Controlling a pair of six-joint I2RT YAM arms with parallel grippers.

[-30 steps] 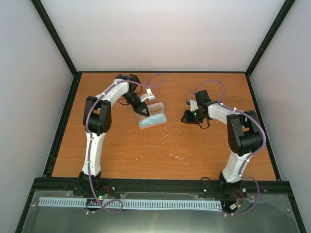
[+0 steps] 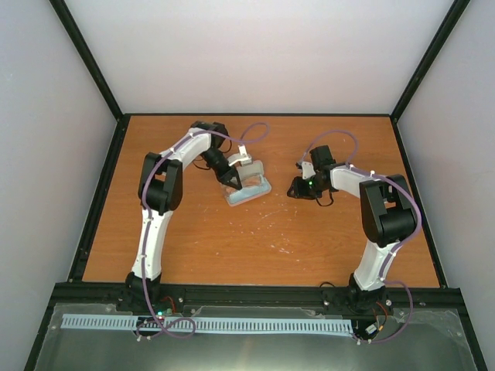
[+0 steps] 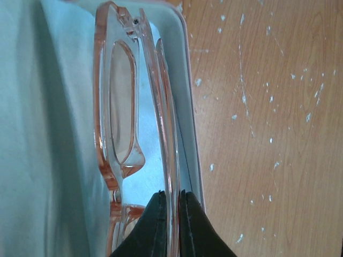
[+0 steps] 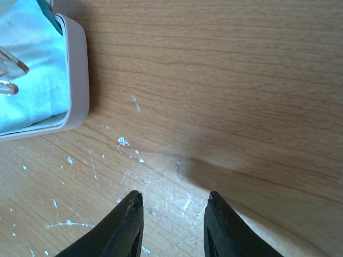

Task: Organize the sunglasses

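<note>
Clear pinkish sunglasses [image 3: 115, 160] lie in an open case [image 2: 247, 195] lined with pale blue cloth [image 3: 59, 134]. My left gripper is shut on a thin clear temple arm of the sunglasses, over the case. In the right wrist view, part of the case [image 4: 76, 75] and a tip of the clear frame show at the upper left. My right gripper stands open and empty, low over the table to the right of the case.
The wooden table [image 2: 263, 239] is clear in front of the case and behind it. Dark frame rails and pale walls edge the workspace.
My left gripper and the case beneath it have shifted slightly right and toward the front in the top view. The right arm looks still.
</note>
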